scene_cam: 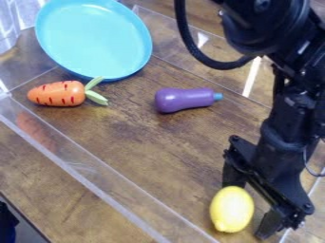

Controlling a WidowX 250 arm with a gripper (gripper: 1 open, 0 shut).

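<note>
My black gripper (254, 197) is low at the bottom right, open, its fingers on either side of and just behind a yellow lemon (231, 209) that lies on the wooden floor of the clear-walled area. Whether the fingers touch the lemon I cannot tell.
A light blue plate (91, 43) lies at the upper left. An orange toy carrot (57, 93) is below it, and a purple toy eggplant (184, 100) lies in the middle. Clear plastic walls (76, 166) border the wooden surface, whose centre is mostly free.
</note>
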